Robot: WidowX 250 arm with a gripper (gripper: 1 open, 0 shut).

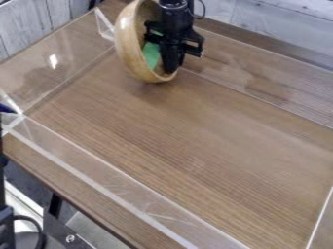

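Note:
A wooden bowl (130, 44) at the back of the wooden table is tipped up on its side, its opening turned right, with a green object (152, 55) inside. My black gripper (168, 60) reaches down into or against the bowl's opening, partly covering it. Whether its fingers are open or shut is too small to tell.
Clear plastic walls (65, 154) edge the table on the left and front. Black cables and hardware lie beyond the lower left corner. The middle and right of the table are bare.

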